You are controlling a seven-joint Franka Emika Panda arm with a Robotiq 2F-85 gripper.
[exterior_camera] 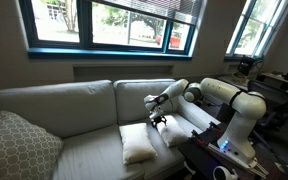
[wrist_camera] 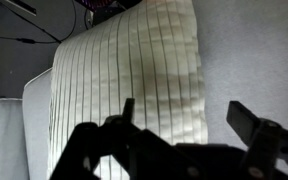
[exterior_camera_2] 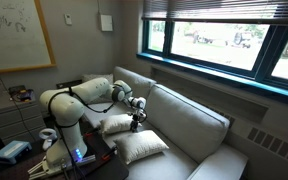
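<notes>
A white striped pillow (wrist_camera: 134,70) fills the middle of the wrist view, its right edge running down between the fingers. My open gripper is above it with nothing held. In exterior view 1 the gripper (exterior_camera: 160,119) hangs over the upper part of the right-hand white pillow (exterior_camera: 172,131); whether it touches the pillow cannot be told. A second white pillow (exterior_camera: 137,143) lies to its left on the couch seat. From the other side, exterior view 2 shows the gripper (exterior_camera_2: 137,126) between the near pillow (exterior_camera_2: 140,147) and the farther one (exterior_camera_2: 115,123).
The grey couch (exterior_camera: 84,160) has bare seat to the left of the white pillows. A patterned pillow (exterior_camera: 22,148) leans at its far left end. The couch backrest (exterior_camera: 69,108) stands behind the gripper. Dark cables (wrist_camera: 29,35) lie beyond the pillow.
</notes>
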